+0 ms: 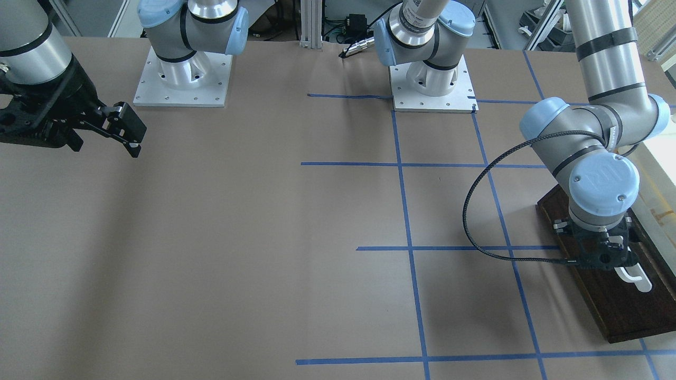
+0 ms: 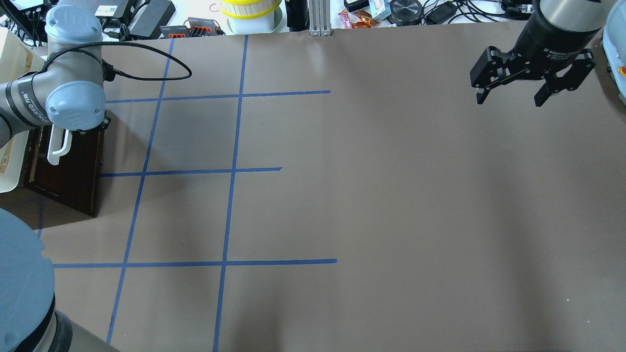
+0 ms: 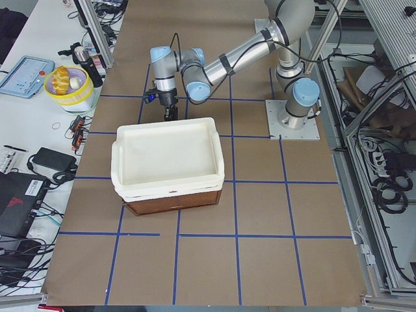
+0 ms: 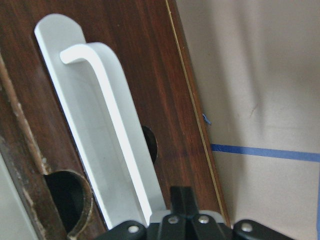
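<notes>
A dark wooden box (image 1: 618, 307) with a drawer front and white handle (image 1: 637, 278) stands at the right in the front view and at the left in the top view. In the wrist view the long white handle (image 4: 120, 130) lies over the wood, beside round holes. My black gripper is at the handle's near end; whether its fingers are shut on it cannot be told. A white bin (image 3: 168, 156) forms the box's top in the left view.
My arm and one other stand on white base plates (image 1: 434, 101), and another black gripper (image 2: 531, 76) hangs over the left side. The taped table (image 1: 266, 221) between is clear. A cable loop hangs from my wrist.
</notes>
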